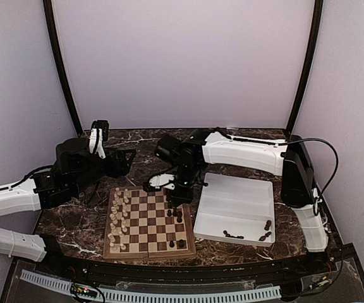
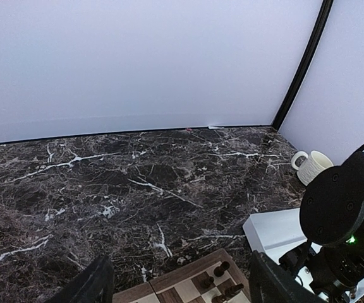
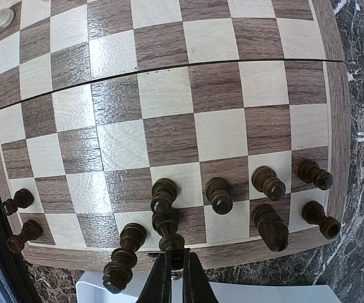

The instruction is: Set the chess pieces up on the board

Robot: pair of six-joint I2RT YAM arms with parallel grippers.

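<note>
The wooden chessboard (image 1: 148,214) has light pieces (image 1: 114,218) lined up along its left side. Dark pieces stand along the opposite side, among them a pawn (image 3: 219,194) and a taller piece (image 3: 126,255). My right gripper is over the dark side's outer row, its narrow fingers (image 3: 155,287) close together at the head of a dark piece (image 3: 167,226). Whether they grip it is unclear. Away from the board, at the left, my left gripper stands open and empty.
A white tray (image 1: 236,196) right of the board holds several loose dark pieces (image 1: 232,235) near its front edge. At the back right of the table is a white mug (image 2: 313,167). Bare dark marble (image 2: 138,196) lies behind the board.
</note>
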